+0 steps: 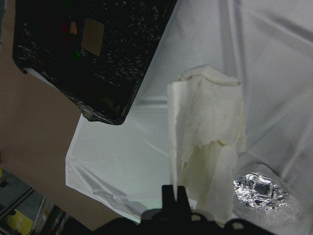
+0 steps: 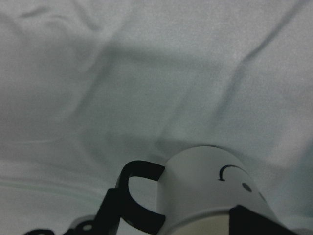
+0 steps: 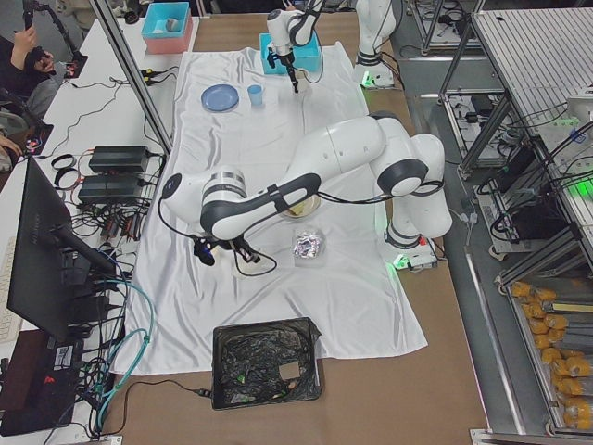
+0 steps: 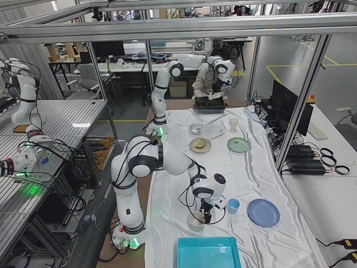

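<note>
In the left wrist view a crumpled off-white paper piece (image 1: 205, 142) fills the space at my left gripper, whose tips press together at its lower end, apparently holding it. That gripper hangs above the cloth near a black lined bin (image 1: 88, 49). A crinkled foil item (image 1: 259, 193) lies beside it. My right gripper is at a white mug (image 2: 200, 181) with a black handle, one finger by the handle, the other over the rim; whether it grips is unclear.
A blue plate (image 4: 263, 212), blue cup (image 4: 233, 205), green plate (image 4: 238, 144) and tan plate with food (image 4: 199, 149) stand on the white cloth. A turquoise tray (image 4: 207, 257) sits at the far end from the bin (image 3: 264, 399).
</note>
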